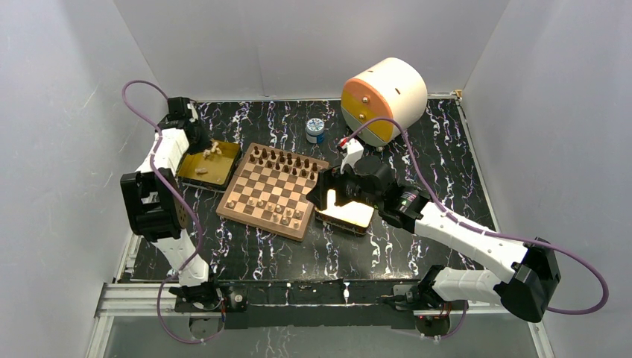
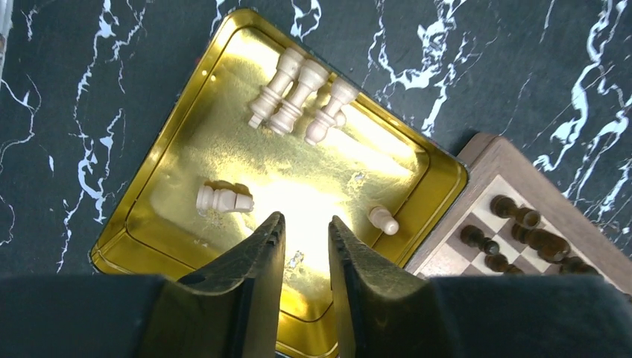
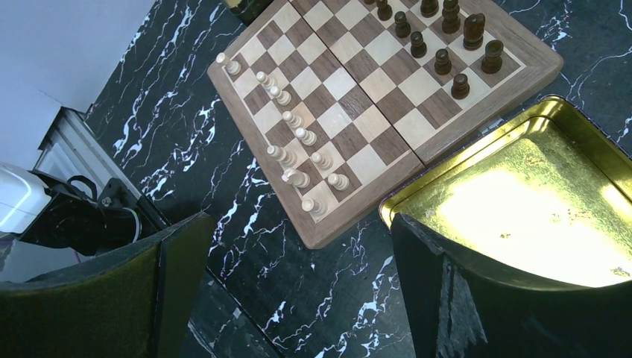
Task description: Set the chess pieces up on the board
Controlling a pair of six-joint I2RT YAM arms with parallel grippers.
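Observation:
My left gripper hangs over the gold tray [image 1: 201, 179] at left, fingers part open, nothing visible between them. Several white pieces lie in it: a group [image 2: 298, 101] at the far side, one piece [image 2: 223, 199] at left, a small one [image 2: 384, 220] at right. The wooden board [image 1: 272, 194] holds dark pieces [image 3: 460, 86] in rows at the far side and white pieces [image 3: 315, 205] along the near side. My right gripper stands open above the board's right edge, empty.
A second gold tray [image 3: 514, 216], empty, sits right of the board. A blue jar [image 1: 314, 131] and a white-orange cylinder [image 1: 387, 97] stand at the back. Walls enclose the marble table.

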